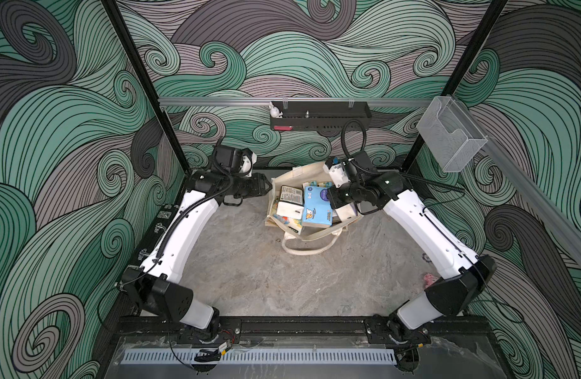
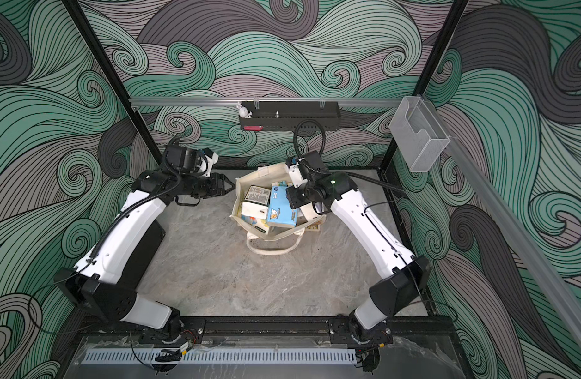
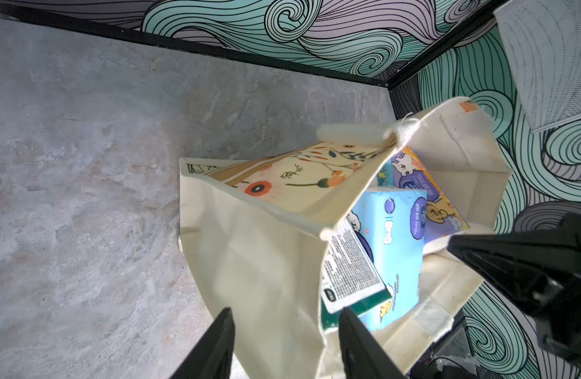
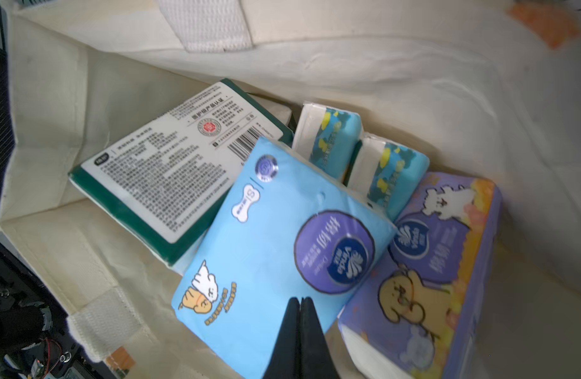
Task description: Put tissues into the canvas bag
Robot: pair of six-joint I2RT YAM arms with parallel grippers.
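A cream canvas bag (image 1: 309, 235) stands mid-table holding several tissue packs: a blue one (image 4: 240, 290), a purple one (image 4: 417, 278), a green-and-white one (image 4: 183, 164), and two small light-blue ones (image 4: 394, 173) behind. My left gripper stands open at the bag's left side, nothing between its fingers. My right gripper is shut, nothing visible between its fingers, above the bag's right part over the blue and purple packs.
A black shelf (image 1: 319, 123) hangs on the back wall and a mesh basket (image 1: 448, 135) at the right. The table (image 1: 240, 271) is clear in front, and a black box stands at its left edge. A pink toy (image 1: 429, 279) lies at the right edge.
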